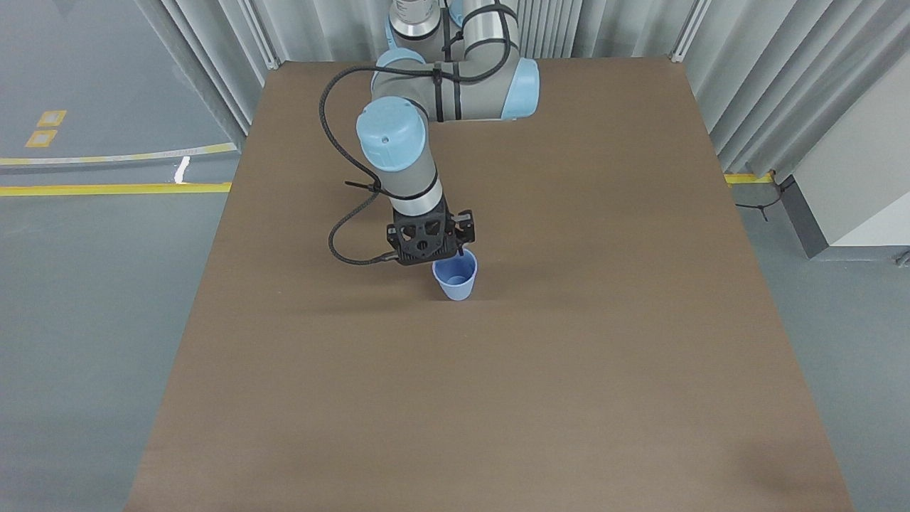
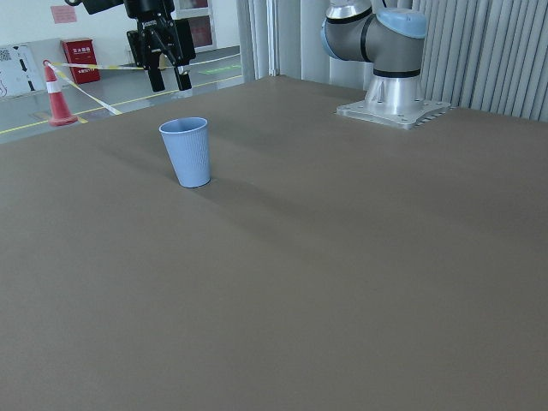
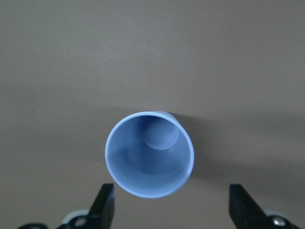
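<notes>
A light blue cup stands upright on the brown table, partly behind my gripper in the front view. In the left view the cup is beneath and slightly right of my gripper, which hangs in the air above it. The wrist view looks down into the cup; my gripper has its two fingers spread wide, apart from the cup's rim, with nothing held between them.
The table is otherwise bare, with wide free room around the cup. The arm's base is bolted at the back. Curtains, a cone and a red box lie beyond the table.
</notes>
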